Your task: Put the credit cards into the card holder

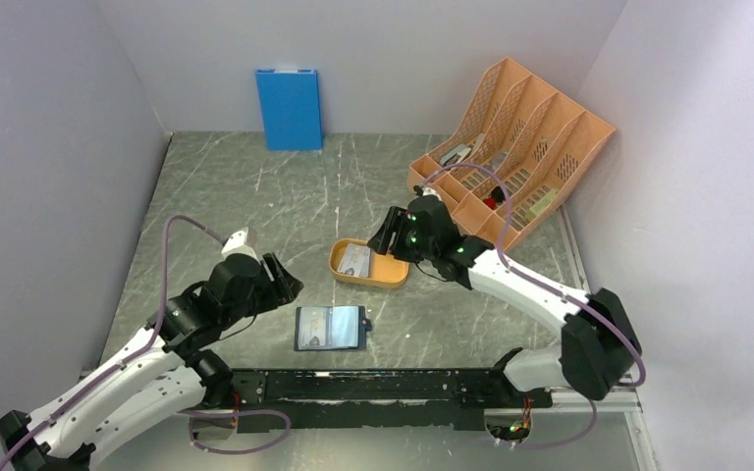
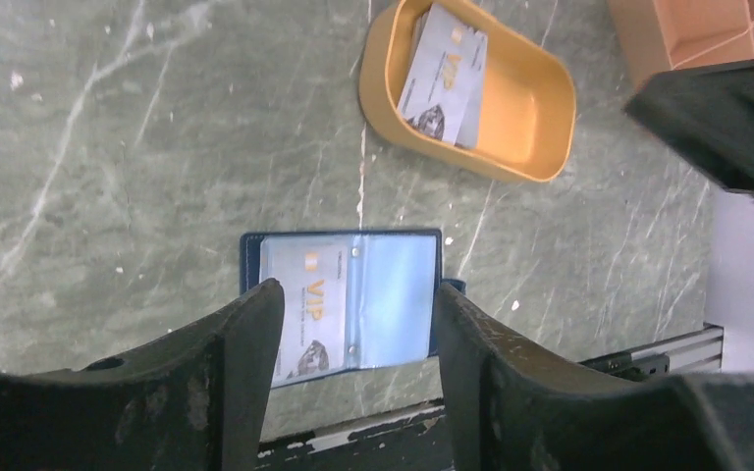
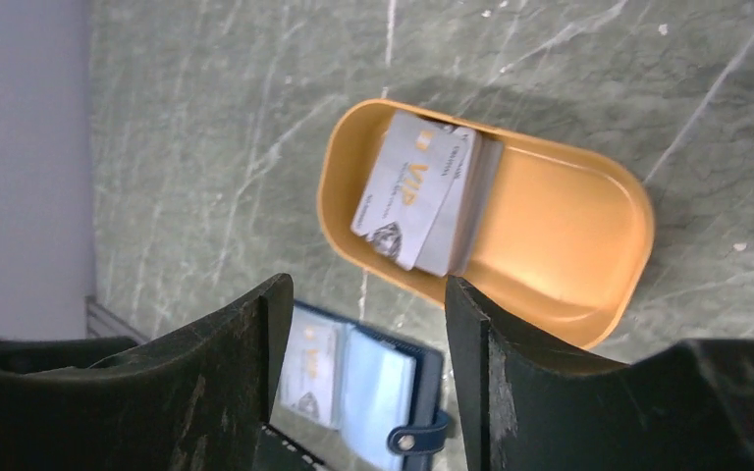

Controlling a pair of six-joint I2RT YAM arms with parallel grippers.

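Observation:
The dark blue card holder [image 1: 361, 339] lies spread flat on the table near the front. A silver VIP card [image 2: 315, 307] sits in its left sleeve; the right sleeve [image 2: 396, 299] is clear and shows no card. Behind it, the orange tray [image 1: 384, 269] carries more VIP cards [image 3: 417, 186] leaning at its left end. My left gripper is raised left of the holder, fingers apart and empty. Over the right end of the tray hangs my right gripper, also open with nothing between its fingers.
A tan divided rack [image 1: 515, 162] with small items in it occupies the back right. A blue box [image 1: 290, 110] stands against the back wall. Bare table [image 1: 226, 182] spreads across the back left. The dark rail [image 1: 373, 384] runs along the front.

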